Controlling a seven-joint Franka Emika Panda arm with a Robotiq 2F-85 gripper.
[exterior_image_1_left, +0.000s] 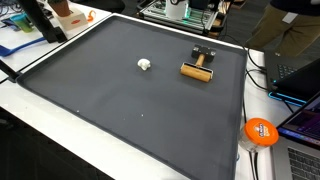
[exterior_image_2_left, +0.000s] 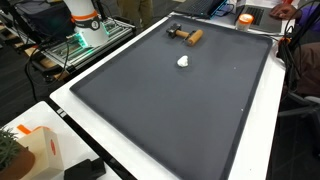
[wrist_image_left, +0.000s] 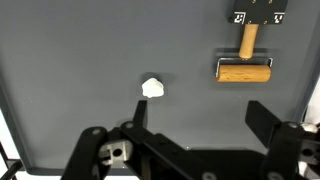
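Observation:
My gripper stands open high over the board in the wrist view, its two fingers wide apart with nothing between them. A small white lump (wrist_image_left: 152, 88) lies on the dark grey board, beyond the left finger in that view. To its right rests a tool with a wooden cylinder head (wrist_image_left: 243, 73), a short wooden neck and a black block at the other end. Both exterior views show the same white lump (exterior_image_1_left: 144, 64) and wooden tool (exterior_image_1_left: 197, 70) apart from each other on the board. Neither exterior view shows the gripper's fingers.
The dark board (exterior_image_2_left: 170, 110) is otherwise bare, with a white table edge around it. An orange-lidded container (exterior_image_1_left: 261, 132) and a laptop (exterior_image_1_left: 300, 160) stand off its right side in exterior view 1. A plant pot (exterior_image_2_left: 15, 160) sits at the lower left in exterior view 2.

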